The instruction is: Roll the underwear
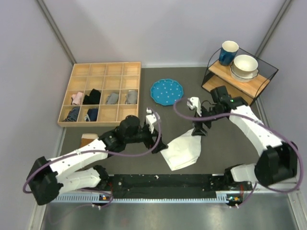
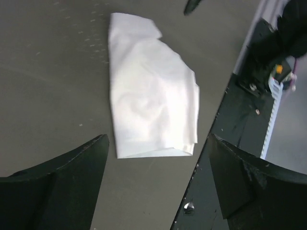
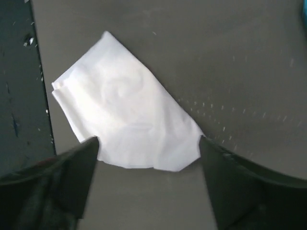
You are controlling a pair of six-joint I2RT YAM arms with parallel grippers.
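Note:
A white underwear [image 1: 181, 152] lies folded flat and askew on the dark tabletop, its creased layers showing in both wrist views [image 2: 151, 100] [image 3: 124, 110]. In the top view my left gripper [image 1: 156, 143] hovers at the cloth's upper-left corner, and my right gripper [image 1: 200, 129] is over its upper end. In each wrist view the two fingers stand apart, with only table and cloth seen beyond them; nothing is held.
A wooden divided box [image 1: 100, 69] with folded garments is at the back left, a blue dotted plate [image 1: 166, 91] at the back middle, and a shelf [image 1: 225, 72] with cup and bowls at the back right.

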